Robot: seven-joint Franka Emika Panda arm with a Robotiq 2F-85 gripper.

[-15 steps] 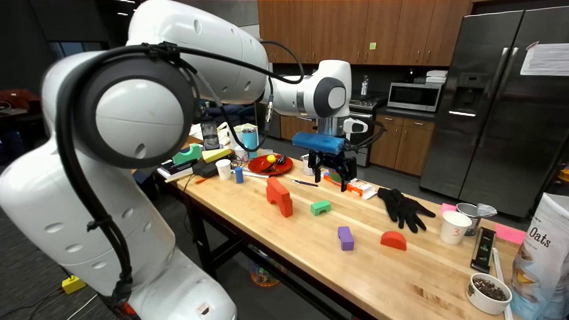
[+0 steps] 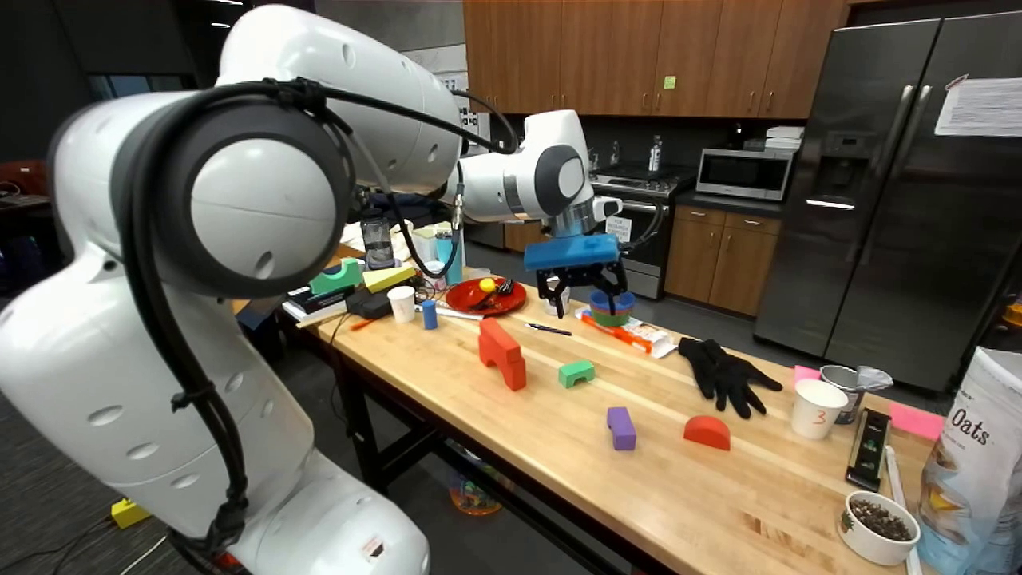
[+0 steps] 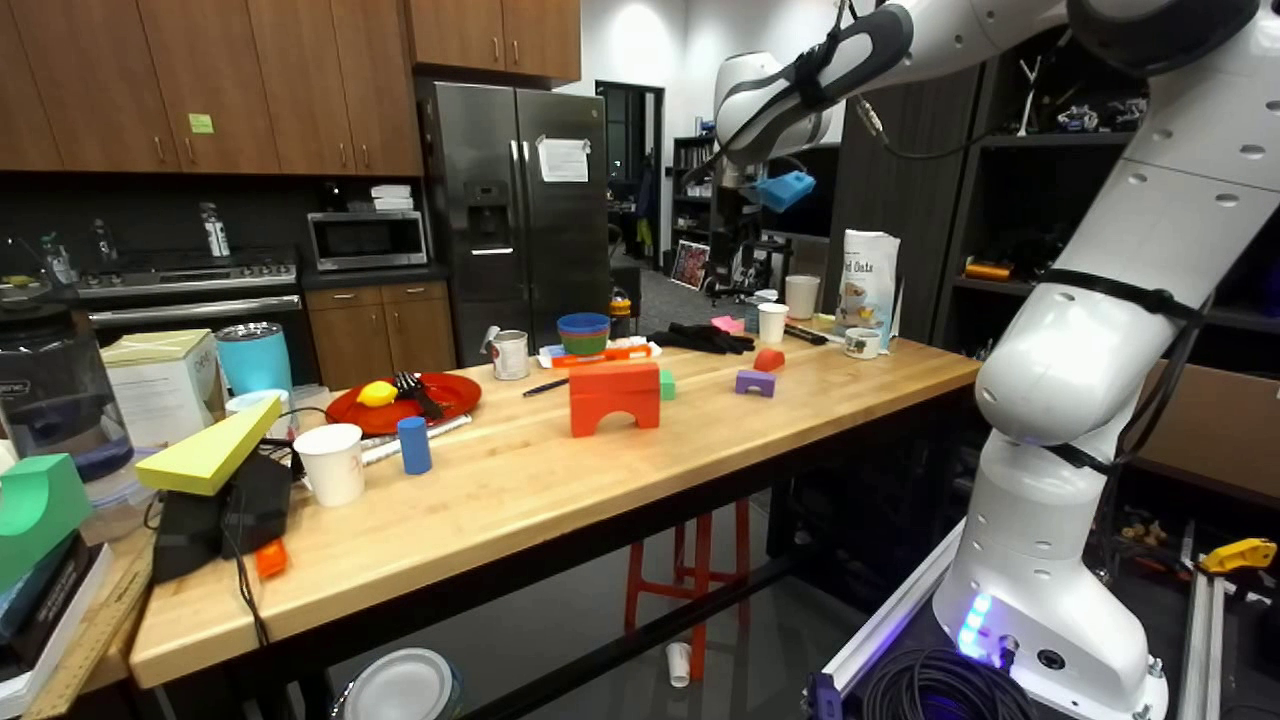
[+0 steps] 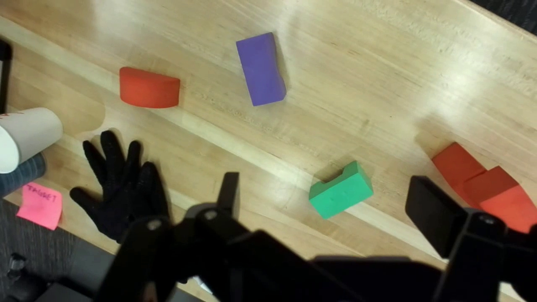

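My gripper (image 2: 586,303) hangs above the table, open, with nothing between its fingers. In the wrist view a small green arch block (image 4: 341,192) shows on the tabletop below, between the fingertips in the image. To its right are stacked-looking red blocks (image 4: 486,187), beside one finger (image 4: 434,214); exterior view 2 shows a red arch (image 3: 614,397) there. A purple block (image 4: 260,69) and a red half-round block (image 4: 149,88) lie farther along the wood. Black finger pads frame the lower part of the wrist view.
A black glove (image 2: 728,375), a paper cup (image 2: 817,407) and an oats bag (image 2: 977,450) occupy one end of the table. Toward the other end sit a red plate (image 2: 462,296), a blue cylinder (image 2: 429,315) and nested bowls (image 2: 613,308). Bare wood lies around the blocks.
In exterior view 1 my gripper has shifted left and slightly up, and its angle has turned. The arm's wrist has moved left too. The blocks on the table have stayed where they were.
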